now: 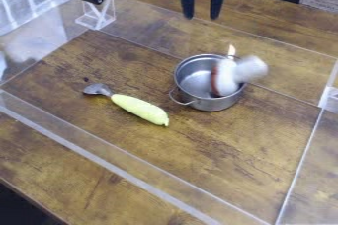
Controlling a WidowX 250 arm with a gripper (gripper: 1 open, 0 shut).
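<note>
A steel pot sits on the wooden table, with a blurred white object and something reddish-brown inside it toward the right. My dark gripper is at the top centre, above and behind the pot, apart from it. Its two fingers point down and stand apart, with nothing visible between them. A yellow corn cob lies to the lower left of the pot, beside a metal spoon.
The front and right of the wooden table are clear. Transparent strips run across its edges. A dark part of my arm hangs at the top left.
</note>
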